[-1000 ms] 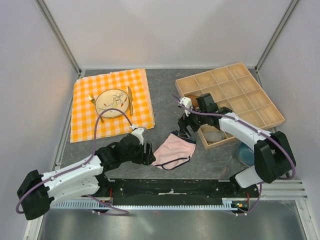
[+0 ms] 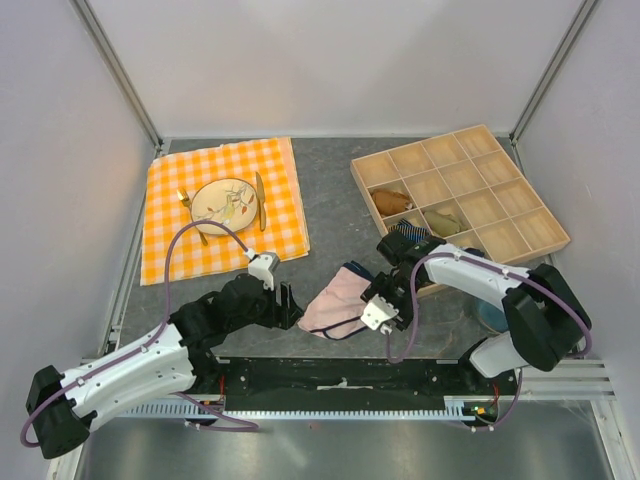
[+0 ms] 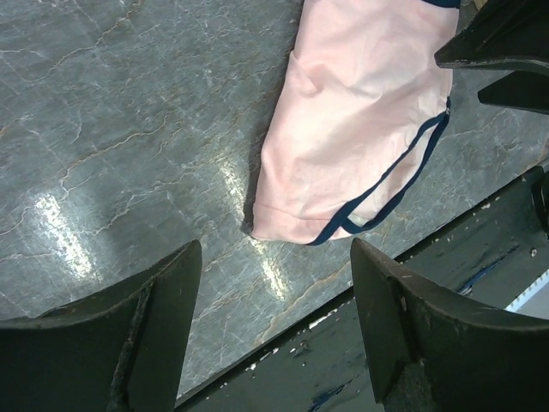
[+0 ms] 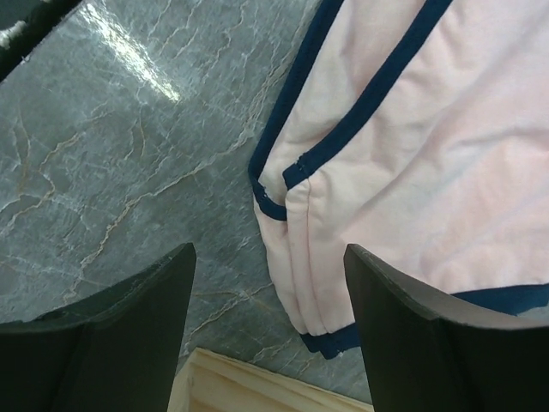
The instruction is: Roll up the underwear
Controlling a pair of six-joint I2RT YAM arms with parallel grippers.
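Note:
Pink underwear [image 2: 335,297] with navy bands lies flat on the grey marble table between my grippers. My left gripper [image 2: 282,305] hangs over its left side; in the left wrist view, the open fingers of that gripper frame the underwear's near corner [image 3: 352,120]. My right gripper [image 2: 390,300] is over the cloth's right part, open, nothing between its fingers; in the right wrist view, the cloth [image 4: 429,189] lies beyond and beside that gripper, with a folded, banded edge.
A wooden divider box [image 2: 480,160] with cloth items stands at the back right. A checked mat [image 2: 170,250] with plate [image 2: 220,200] and cutlery is at the back left. A blue bowl [image 2: 490,312] sits right. The dark table edge [image 2: 260,375] runs along the front.
My right gripper has swung down and forward from near the box to over the underwear's right part. My left gripper has shifted slightly left.

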